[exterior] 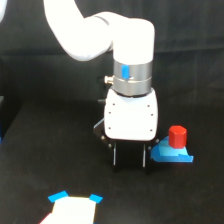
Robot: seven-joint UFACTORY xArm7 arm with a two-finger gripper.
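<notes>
A small red object point(177, 137), block-like or cylindrical, rests upright on or just behind a patch of blue point(173, 154) on the dark table, right of the middle. My gripper point(130, 158) points down to the left of it. Its two thin fingers stand well apart, and nothing shows between them. The right finger appears close to the left edge of the blue patch, clear of the red object. How high the fingertips are above the table is hard to tell.
A white sheet or card point(73, 211) lies at the bottom left, its upper corners held by blue tape point(58, 196). The dark table point(60, 150) is otherwise bare across the left and middle. A dark curtain-like backdrop point(30, 70) closes off the rear.
</notes>
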